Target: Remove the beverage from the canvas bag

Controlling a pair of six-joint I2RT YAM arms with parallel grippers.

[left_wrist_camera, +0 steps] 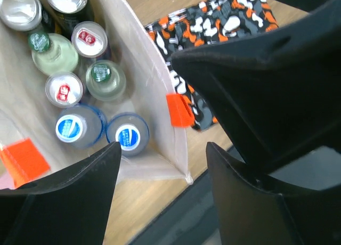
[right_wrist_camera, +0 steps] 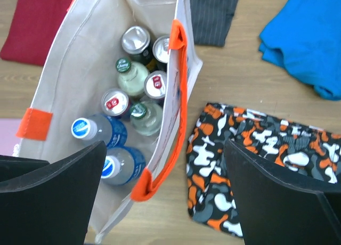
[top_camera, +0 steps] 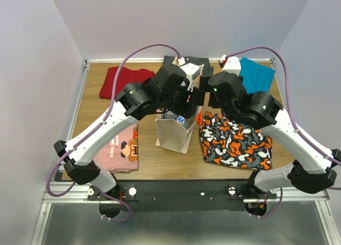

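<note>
The canvas bag (top_camera: pixel 171 136) stands mid-table, holding several cans and bottles, among them a blue-capped bottle (left_wrist_camera: pixel 129 133), another bottle (left_wrist_camera: pixel 74 128) and a green-capped bottle (right_wrist_camera: pixel 146 117). My left gripper is open over the bag's near part, empty between its fingers. My right gripper is open above the bag's right edge, with that edge and the bottles below it. In the top view both grippers are close together over the bag and partly hide it.
Folded cloths lie round the bag: red (top_camera: pixel 122 80), dark grey (right_wrist_camera: pixel 213 13), blue (top_camera: pixel 258 74), pink (top_camera: pixel 114 154) and camouflage (top_camera: pixel 234 146). Bare wood shows between them.
</note>
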